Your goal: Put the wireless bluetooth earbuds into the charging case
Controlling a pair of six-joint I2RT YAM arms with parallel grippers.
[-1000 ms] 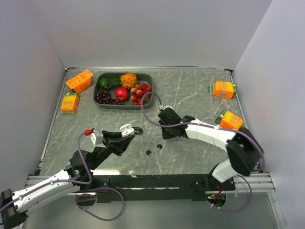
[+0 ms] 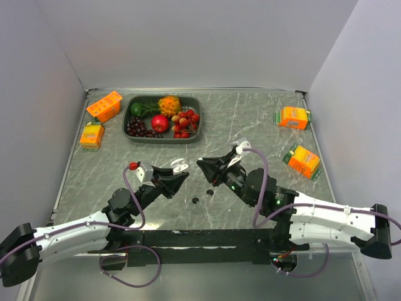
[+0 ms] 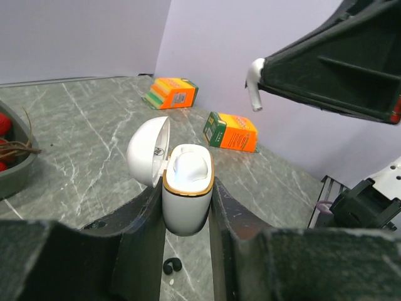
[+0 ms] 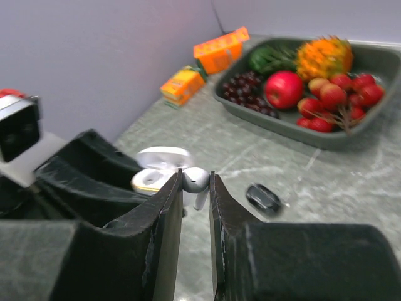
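Observation:
The white charging case (image 3: 186, 194) is held in my left gripper, which is shut on it, lid raised. My right gripper is shut on a white earbud, its stem pointing down; in the left wrist view this earbud (image 3: 255, 81) hangs above and to the right of the case. In the top view the two grippers face each other over the middle of the table, a short gap between them. Small black pieces (image 2: 210, 192) lie on the table below.
A grey tray of fruit (image 2: 150, 139) stands at the back. Orange boxes (image 2: 106, 106) sit at the left and more orange boxes (image 2: 302, 160) at the right. The front middle of the table (image 2: 225, 213) is mostly bare.
My right gripper has risen from near the table and turned toward the case with the earbud in it. My left gripper has moved slightly to the right with the case.

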